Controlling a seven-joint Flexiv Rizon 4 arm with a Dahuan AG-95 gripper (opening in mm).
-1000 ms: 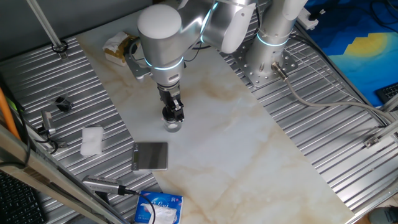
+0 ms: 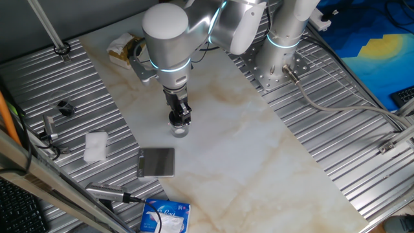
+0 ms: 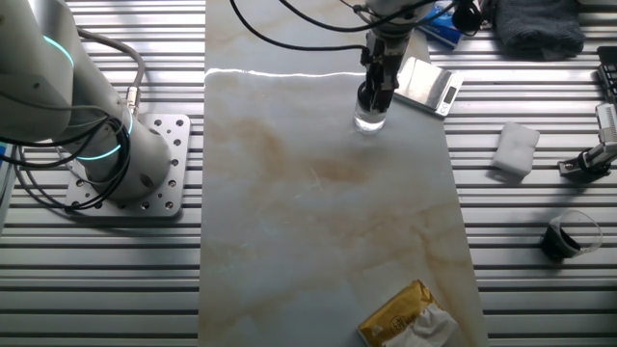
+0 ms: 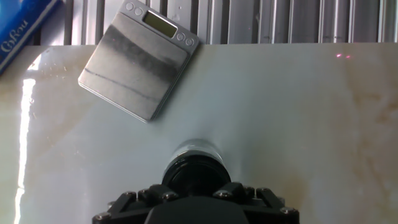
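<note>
A small clear jar with a black top [image 4: 196,171] stands on the marble-patterned board, at the lower middle of the wrist view. My gripper is right at the black top, one finger on either side. Whether the fingers press on it or only stand around it, I cannot tell. From the side, the jar's clear lower part [image 3: 369,120] shows below the dark fingers, and it looks upright. Exterior view 1 has the jar [image 2: 179,131] under the gripper [image 2: 181,118], close to a silver digital scale [image 2: 156,162]. The scale's plate [image 4: 134,62] is bare.
A blue tissue pack [image 2: 165,217] lies past the scale. On the slatted metal table are a white block [image 3: 517,148] and a clear cup with dark contents [image 3: 571,234]. A gold tissue pack [image 3: 410,318] sits at the board's far end. The board's middle is free.
</note>
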